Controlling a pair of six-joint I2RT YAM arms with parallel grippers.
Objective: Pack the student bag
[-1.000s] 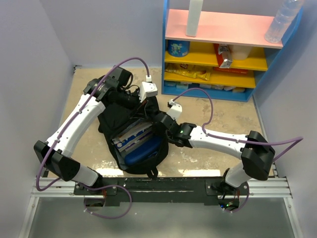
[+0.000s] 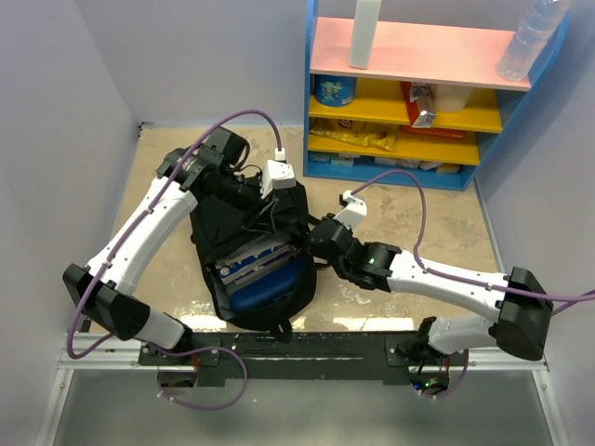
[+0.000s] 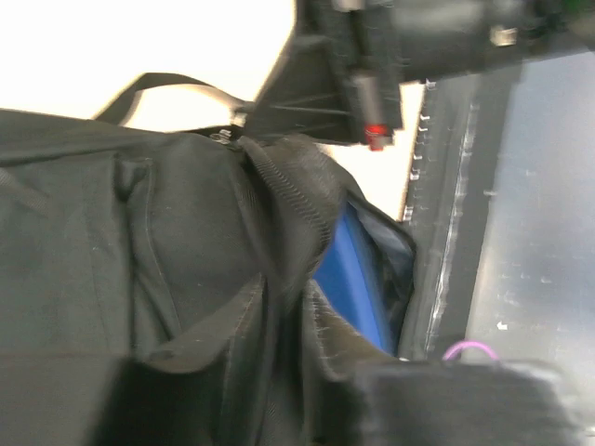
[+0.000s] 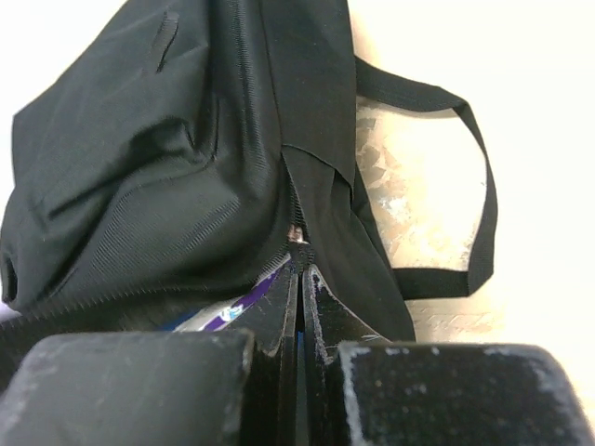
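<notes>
The black backpack (image 2: 214,223) lies open on the floor, with items and a blue case (image 2: 265,288) inside. My left gripper is over the bag's top; fabric with a zipper runs between its blurred fingers, and whether it grips it is unclear. My right gripper is shut at the bag's right side by the zipper (image 4: 297,232); whether it holds the pull between its tips is hard to tell. A strap (image 4: 479,232) loops out beside it.
A blue shelf unit (image 2: 307,56) stands at the back, holding bottles, a blue tub and snack packets. Floor (image 2: 437,223) is clear right of the bag. A dark rail (image 2: 307,348) runs along the front edge.
My right arm has moved to the right, away from the bag's middle, and the bag's upper part has shifted slightly rightward. The left arm is nearly still.
</notes>
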